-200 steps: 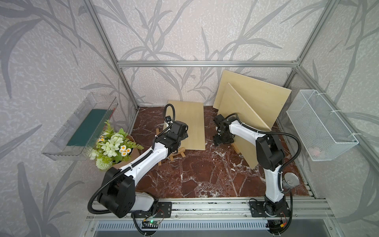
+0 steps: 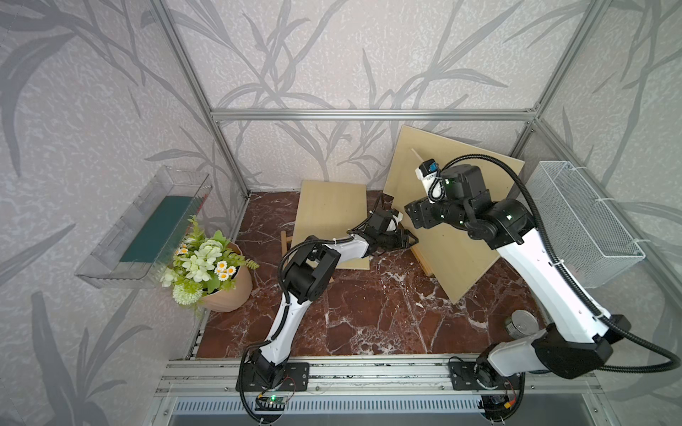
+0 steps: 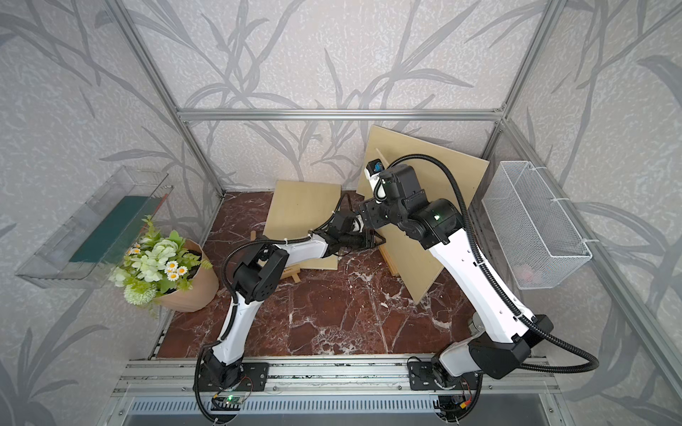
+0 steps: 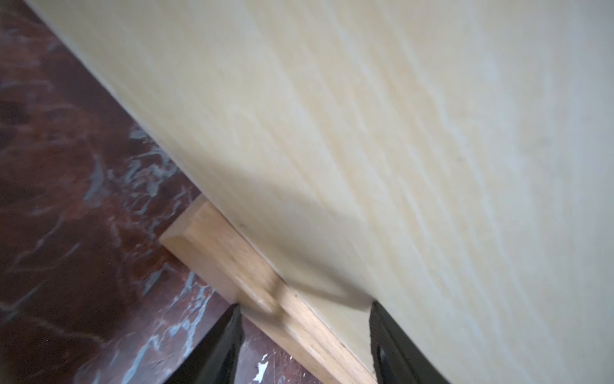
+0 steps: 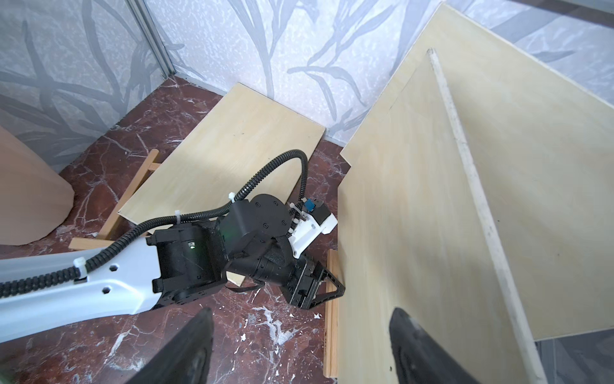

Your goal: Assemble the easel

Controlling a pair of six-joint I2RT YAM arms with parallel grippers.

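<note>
Plywood boards (image 5: pixel 409 224) lean at the right against the back wall, the front one resting by a wooden bar (image 4: pixel 275 300). My left gripper reaches low to that bar and board; in the left wrist view its blurred fingers stand apart astride the bar's edge, open, with no firm hold visible. A flat board (image 5: pixel 224 153) lies at the back middle over a wooden easel frame (image 5: pixel 128 198). My right gripper (image 2: pixel 419 213) hangs high over the leaning boards, open and empty in its wrist view.
A flower pot (image 2: pixel 227 291) and a clear bin (image 2: pixel 152 227) are at the left, a white mesh basket (image 2: pixel 582 227) at the right, a metal cup (image 2: pixel 523 323) at the front right. The front middle of the marble table is clear.
My left gripper has moved right and down to the wooden bar at the leaning board. My right gripper has risen from there, above the boards. The boards look unmoved.
</note>
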